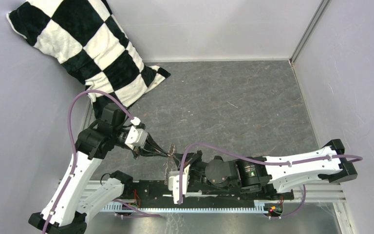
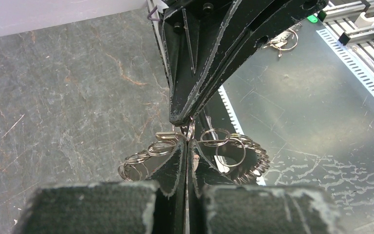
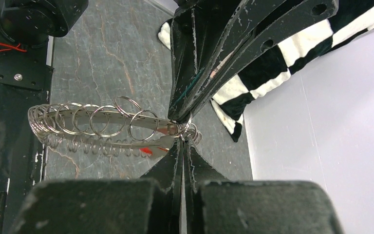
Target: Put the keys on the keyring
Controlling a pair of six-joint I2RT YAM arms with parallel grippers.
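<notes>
The keyring (image 1: 169, 168), a wide metal hoop strung with many small wire rings, hangs in the air between my two grippers. My left gripper and my right gripper are both shut, their tips meeting almost nose to nose. Right at those tips stands a small split ring (image 2: 191, 130), partly hidden by the fingers. In the right wrist view the small rings (image 3: 108, 121) run away to the left along the hoop's flat band, which has red marks. Which fingers pinch the hoop and which the small ring is hard to tell. No key is clearly visible.
Another small bunch of metal rings (image 2: 286, 41) lies on the metal surface beyond the arms. A checkered cloth (image 1: 97, 53) leans at the back left. The grey floor (image 1: 224, 107) in the middle is clear, with walls around it.
</notes>
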